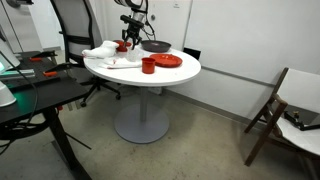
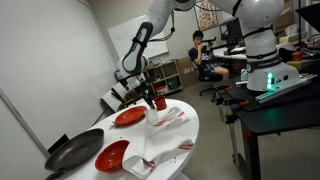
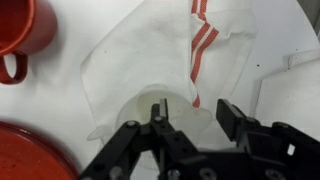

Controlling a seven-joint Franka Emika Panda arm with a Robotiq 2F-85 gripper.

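Observation:
My gripper hangs over the round table in the wrist view, its fingers apart and nothing clearly gripped between them. Below it is a pale, translucent round thing, partly hidden by the fingers; what it is I cannot tell. It lies over a white cloth with red stripes. In exterior view 2 the gripper is above the white cloth and beside the red mug. Exterior view 1 has the gripper at the table's far side.
A red mug and red plate stand right of the cloth. Toward the back is a dark pan. A red bowl sits near the pan. The table's right front is bare.

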